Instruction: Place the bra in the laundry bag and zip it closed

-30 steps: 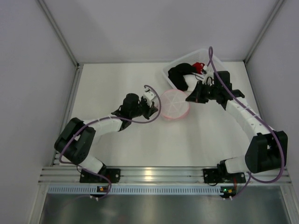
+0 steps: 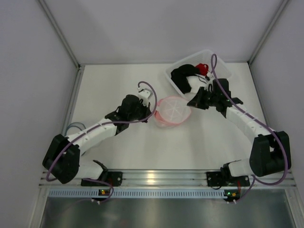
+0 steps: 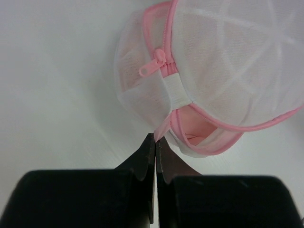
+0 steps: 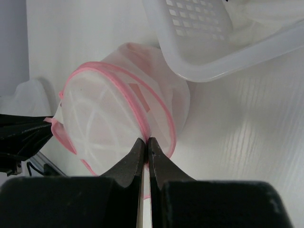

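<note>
A round white mesh laundry bag (image 2: 174, 110) with pink trim hangs between my two grippers. In the left wrist view, my left gripper is shut on a pinch of its pink edge fabric, just below a white tab (image 3: 176, 90). The pink zipper pull (image 3: 153, 66) lies beyond that tab, and the side opening gapes near the fingers. My right gripper is shut on the bag's pink rim at the opposite side. I cannot make out the bra for certain, either in the bag or among the clothes in the basket.
Behind the bag stands a white basket (image 2: 175, 82) with black clothing (image 2: 183, 77), a red item (image 2: 203, 69) and white cloth (image 2: 195, 84). Its near corner comes close to the bag and my right gripper. White table (image 2: 142, 152) is clear in front, but another white item with grey-blue trim lies to the left.
My left gripper has moved left and slightly down, and the bag has shifted and spread that way. The right gripper moved slightly left and lower. Both stay at the bag.
</note>
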